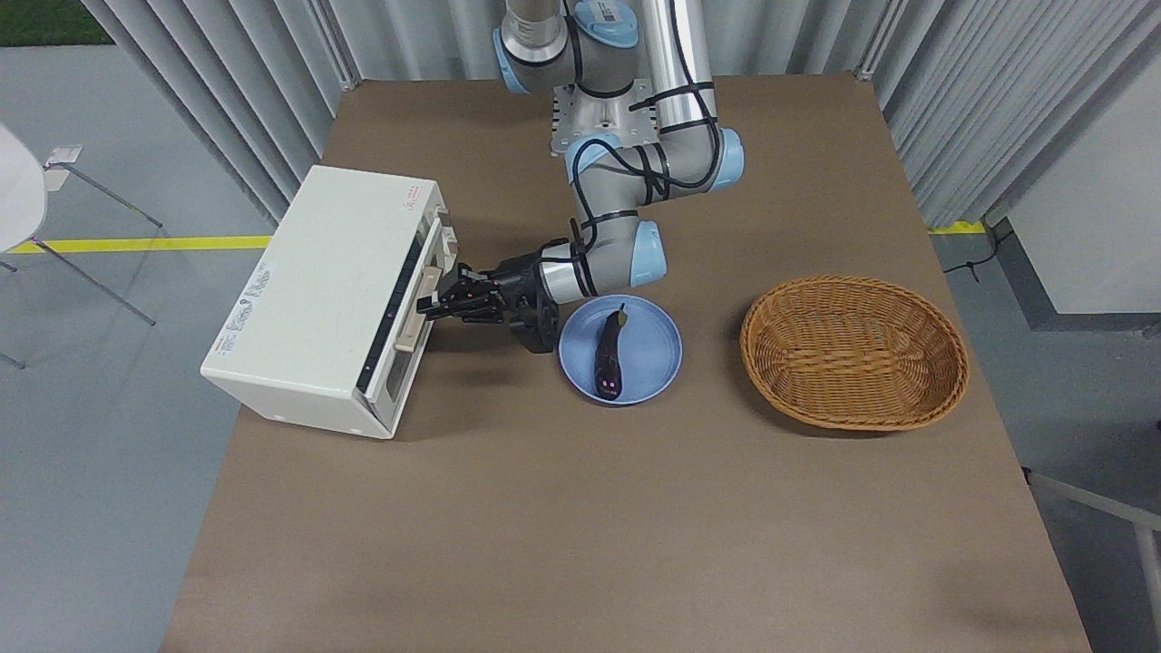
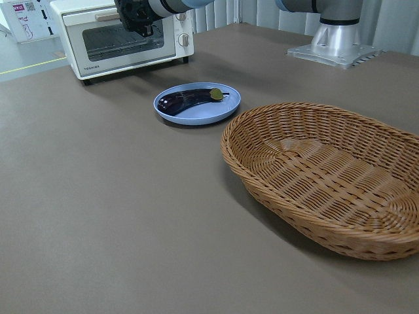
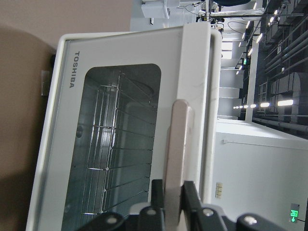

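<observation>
A white toaster oven [image 1: 302, 283] stands at the left of the table. My gripper [image 1: 426, 306] is at the front of its door, shut on the door handle [image 3: 178, 144], which runs between the fingers in the wrist view. The door stands slightly out from the body at its top, with a dark gap showing in the front view. The wire rack shows through the glass. Beside the oven, a dark eggplant [image 1: 609, 359] lies on a blue plate [image 1: 653, 359], just right of the gripper and below the wrist.
A wicker basket [image 1: 853, 354] sits at the right of the table. The near half of the brown table [image 1: 620, 522] is clear. The arm's base stands at the back centre.
</observation>
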